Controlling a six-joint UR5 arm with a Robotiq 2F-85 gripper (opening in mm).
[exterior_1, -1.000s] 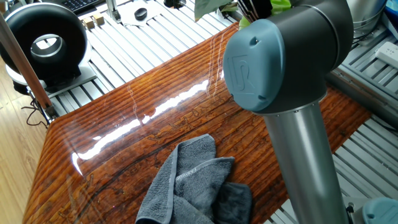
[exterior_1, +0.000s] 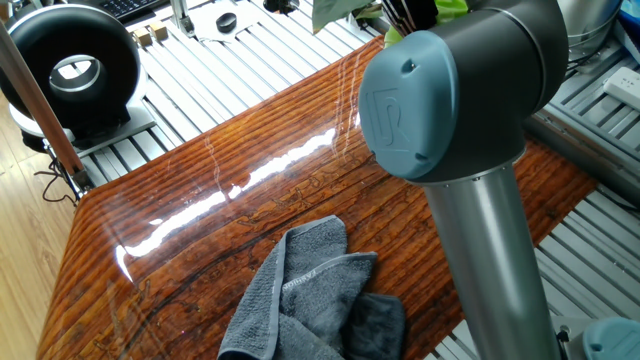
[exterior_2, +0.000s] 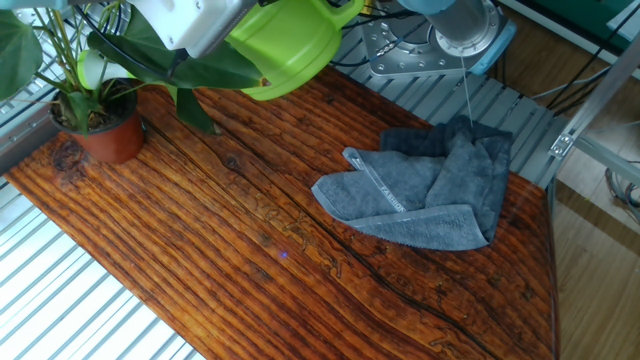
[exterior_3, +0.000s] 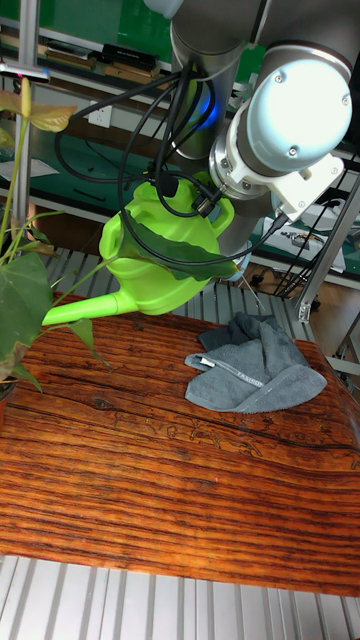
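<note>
A bright green watering can (exterior_3: 160, 256) is at the far side of the wooden board (exterior_3: 160, 480), its spout pointing left toward a potted plant. In exterior view 2 the can (exterior_2: 290, 45) shows only partly, at the top edge. Close to it is the end of my arm, with a white bracket (exterior_3: 306, 190) and black cables. My gripper's fingers cannot be made out among the cables and the can, so whether they grip the handle is unclear. A crumpled grey towel (exterior_2: 430, 190) lies on the board, apart from the can.
The potted plant (exterior_2: 110, 130) stands at the board's corner, leaves reaching toward the can. In exterior view 1 my arm (exterior_1: 480, 100) covers the board's right part. A black ring-shaped device (exterior_1: 75, 75) stands at left. The middle of the board is bare.
</note>
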